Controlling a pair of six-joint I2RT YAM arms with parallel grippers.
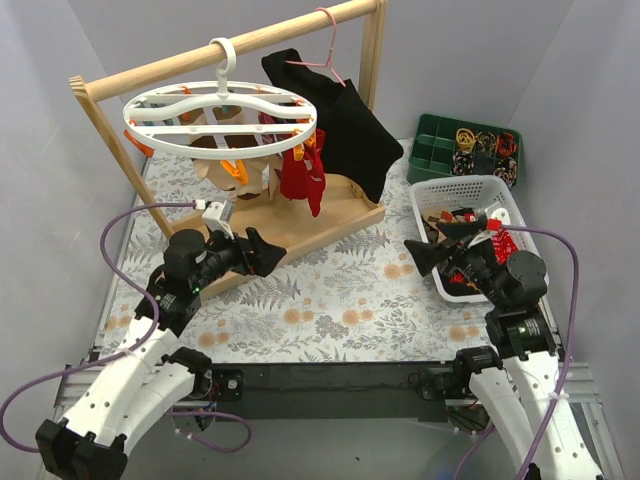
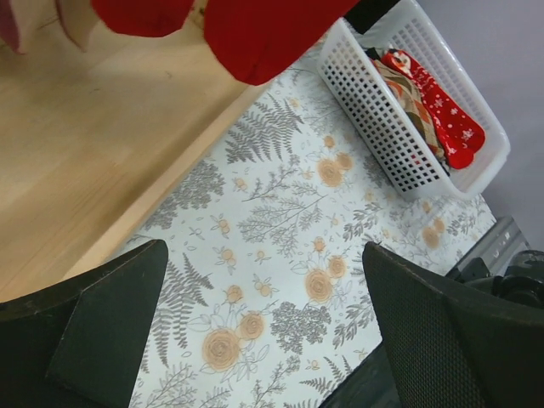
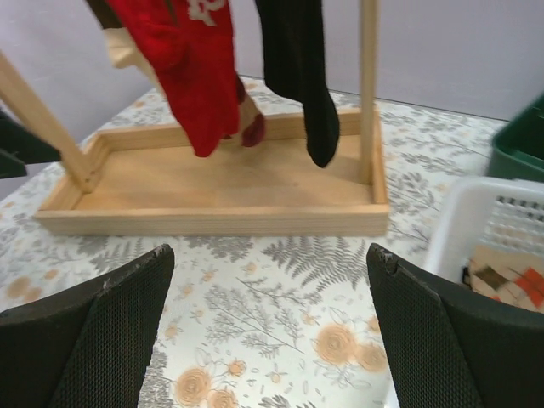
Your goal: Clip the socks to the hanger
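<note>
The round white hanger (image 1: 222, 120) hangs from the wooden rail, with orange clips (image 1: 234, 171) around it. Red socks (image 1: 303, 178) and brown-and-tan socks (image 1: 222, 172) dangle under it; in the right wrist view a red sock (image 3: 204, 93) shows up close. More socks lie in the white basket (image 1: 452, 190), a red spotted one (image 2: 446, 127) among them. Over the front of the rack's base is my left gripper (image 1: 262, 252), open and empty. My right gripper (image 1: 430, 246) stands open at the basket's left side, nothing between its fingers.
A black garment (image 1: 350, 125) on a pink hanger (image 1: 330, 55) hangs right of the ring. The rack's wooden base (image 1: 285, 235) stands below. Behind the basket is a green box (image 1: 433, 150) with coiled items. The patterned table between the arms is clear.
</note>
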